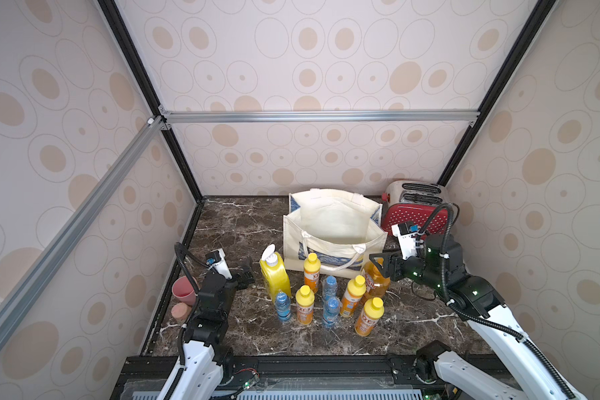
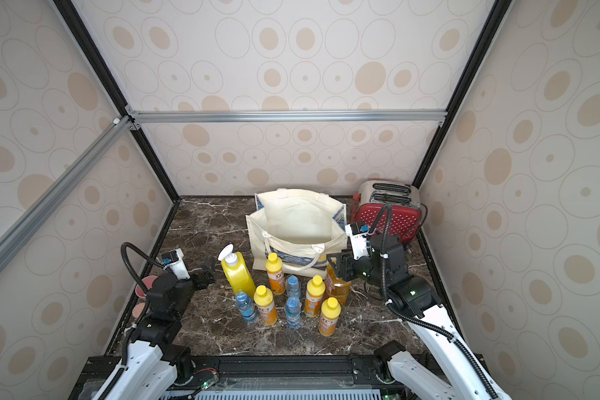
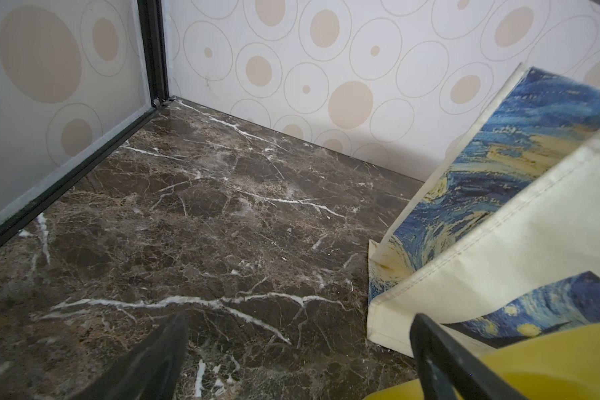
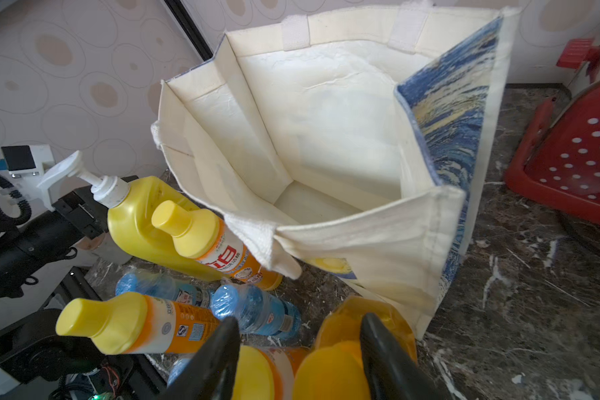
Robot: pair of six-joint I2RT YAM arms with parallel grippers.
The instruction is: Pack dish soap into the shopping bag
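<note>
An amber bottle [image 1: 376, 285] stands in front of the cream shopping bag [image 1: 292, 248], toward its right. My right gripper [image 1: 381, 261] is at its top and partly covers the yellow cap. In the right wrist view the right gripper's fingers are part open, with the bottle's amber body [image 4: 365, 318] beyond them; whether they touch it is unclear. A yellow jug [image 1: 274, 274] with a white pump stands by the bag's left front. My left gripper [image 1: 248, 273] is open and empty, left of the jug; the jug's edge shows at lower right in the left wrist view.
Several orange bottles with yellow caps [image 1: 304, 305] and small blue bottles [image 1: 330, 311] crowd before the bag. A red toaster [image 1: 416, 210] stands behind right. Pink cups [image 1: 184, 290] are at far left. The back left counter [image 3: 233, 226] is clear.
</note>
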